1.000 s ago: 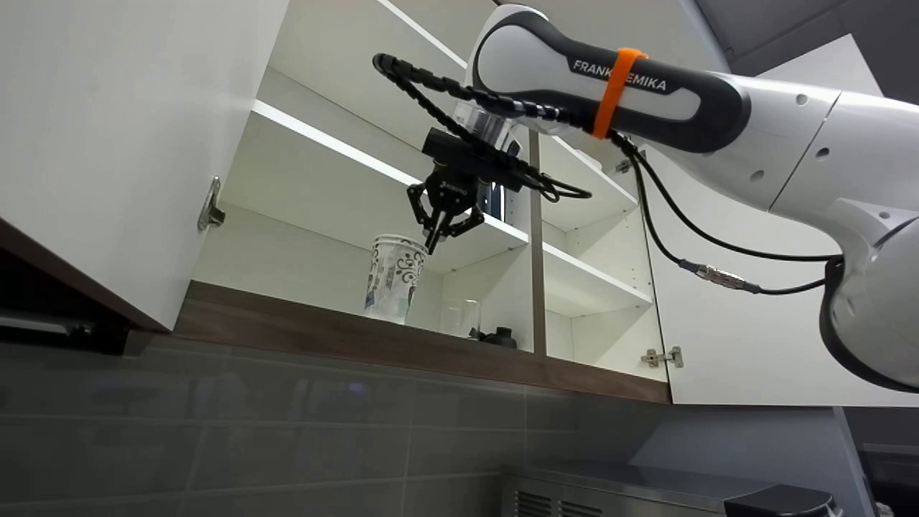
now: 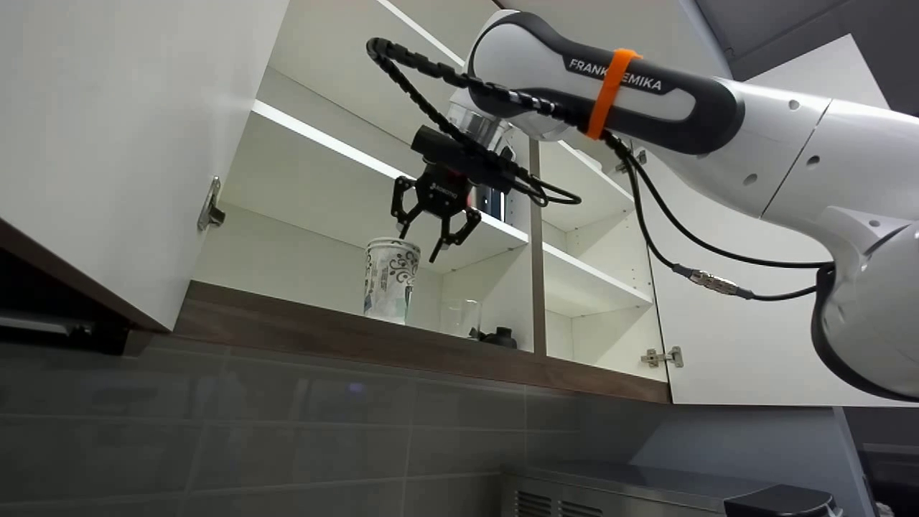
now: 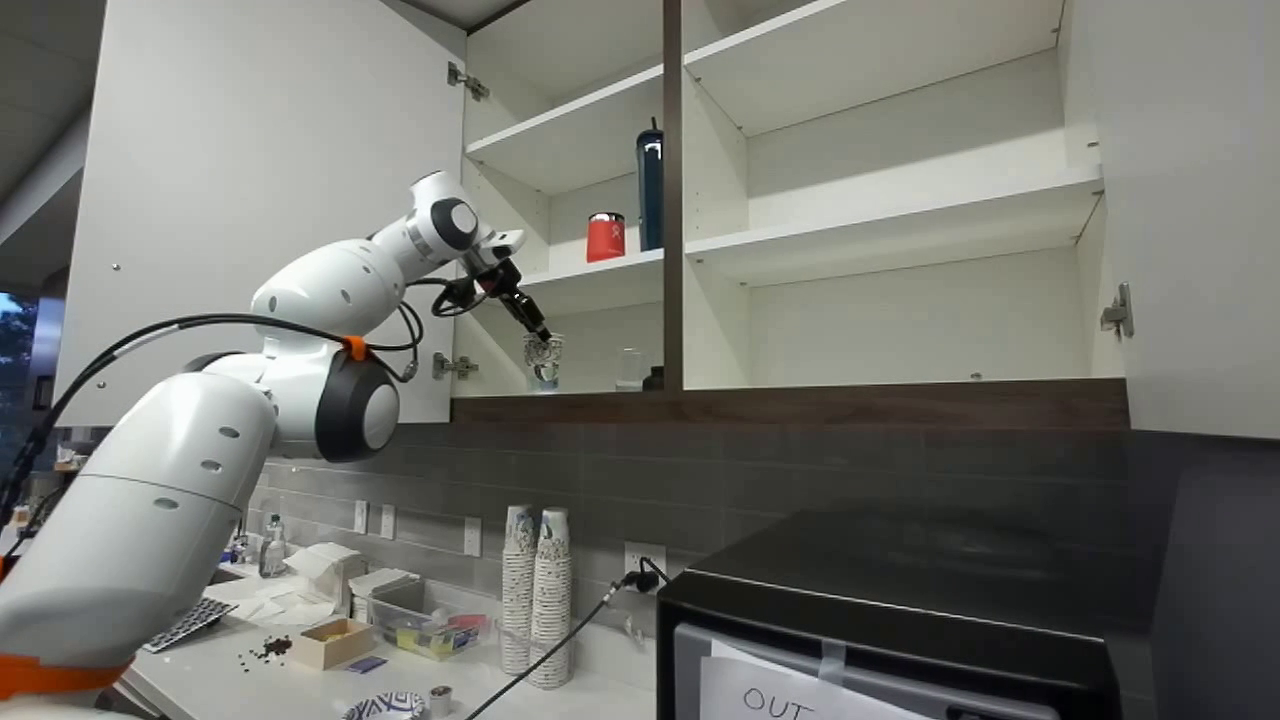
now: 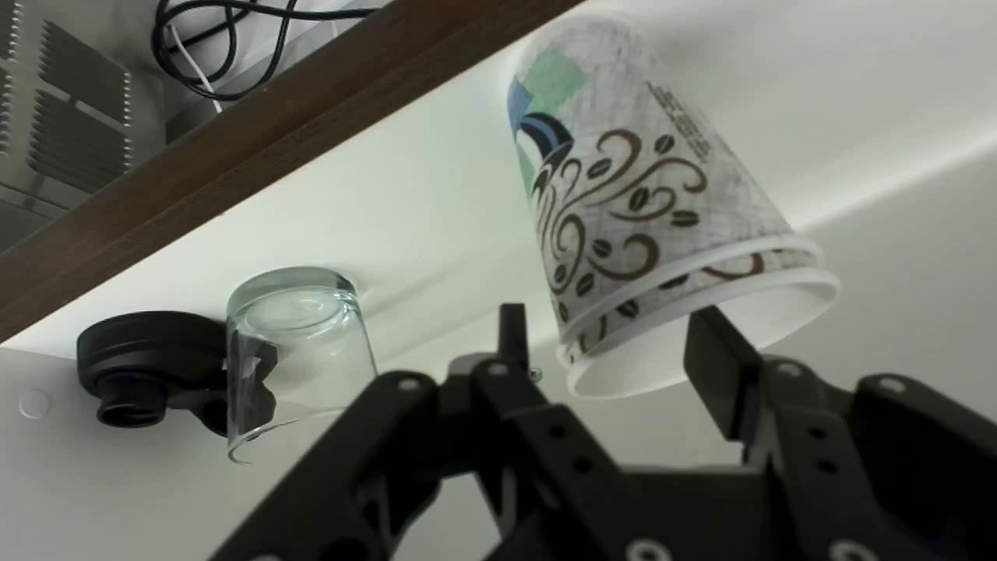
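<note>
A pair of nested paper cups (image 2: 391,283) with a brown swirl print stands mouth up on the lowest shelf of the open cabinet. My gripper (image 2: 418,247) is partly open at the cups' rim. One fingertip is over the cup mouth, while the other hangs outside on the right. In the wrist view, the cups (image 4: 626,178) show their double rim in the gap between my fingers, with the right finger overlapping the mouth. Whether either finger touches the rim, I cannot tell. Exterior view 2 shows the cups (image 3: 543,364) below the fingertips.
A clear glass (image 4: 299,346) and a black lid-like item (image 4: 149,355) share the shelf beside the cups. A red tumbler (image 3: 606,236) and a dark tall bottle (image 3: 650,192) occupy the shelf above. The cabinet's brown front edge (image 2: 284,319) runs just before the cups.
The fingers have opened from shut, and the gripper has shifted slightly left. The cups leaned right before and now stand more upright.
</note>
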